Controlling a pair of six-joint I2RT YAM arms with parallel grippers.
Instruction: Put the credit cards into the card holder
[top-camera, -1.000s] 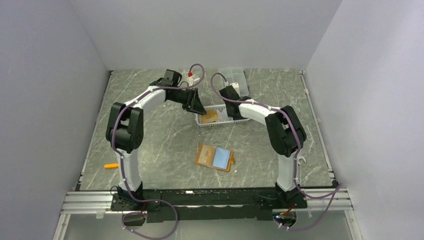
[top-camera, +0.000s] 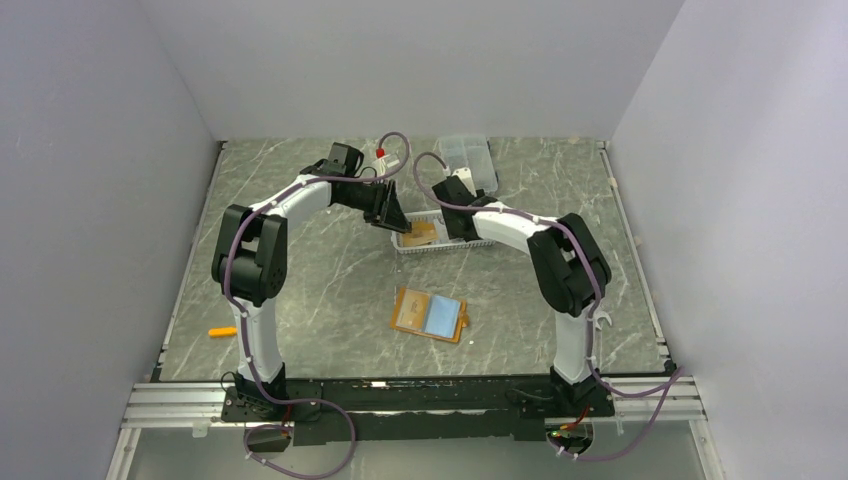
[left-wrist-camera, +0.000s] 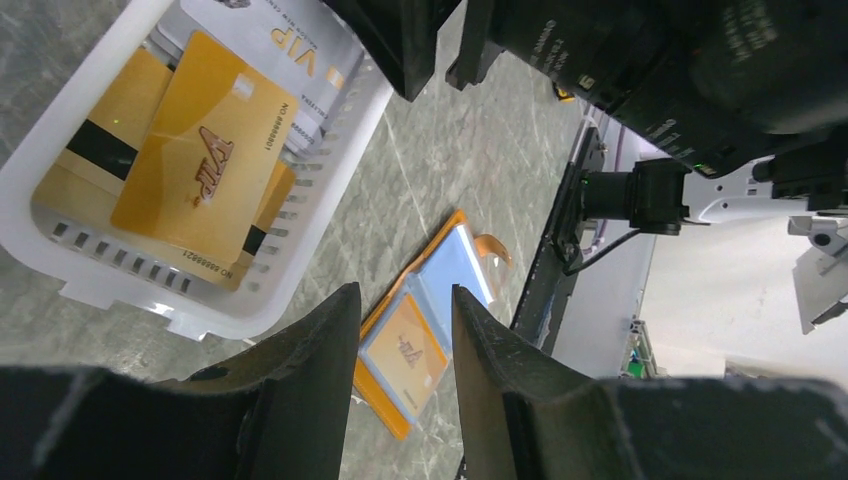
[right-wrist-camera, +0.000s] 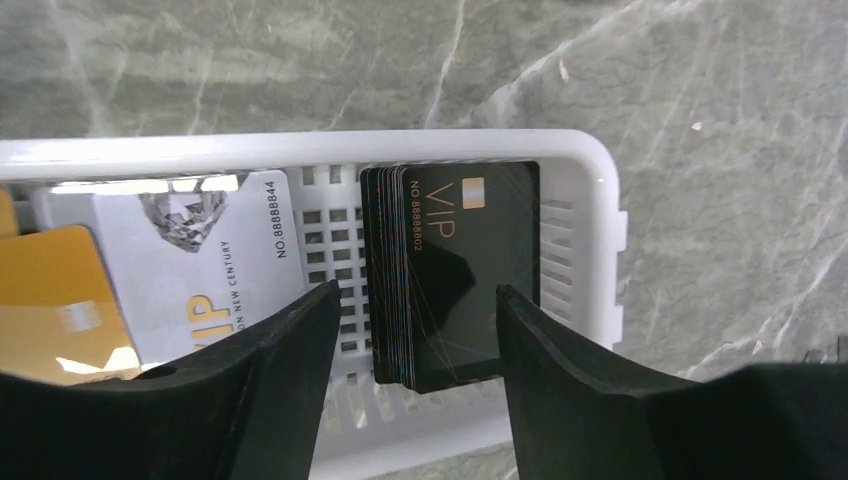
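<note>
A white plastic basket (top-camera: 420, 249) holds gold cards (left-wrist-camera: 205, 150), silver cards (right-wrist-camera: 195, 260) and a stack of black VIP cards (right-wrist-camera: 460, 270) at its right end. My right gripper is over the black stack, its fingers apart with nothing visibly held. My left gripper stands open above the basket's left part, holding nothing. On the table toward the front lies an orange card holder (top-camera: 428, 315) with gold and light blue cards in it.
A clear plastic lid or tray (top-camera: 465, 150) lies behind the basket. An orange-handled tool (top-camera: 222, 332) is at the front left, a wrench (top-camera: 603, 318) at the front right. The table around the holder is clear.
My right gripper shifted slightly left over the basket in the top view. The left arm has barely moved.
</note>
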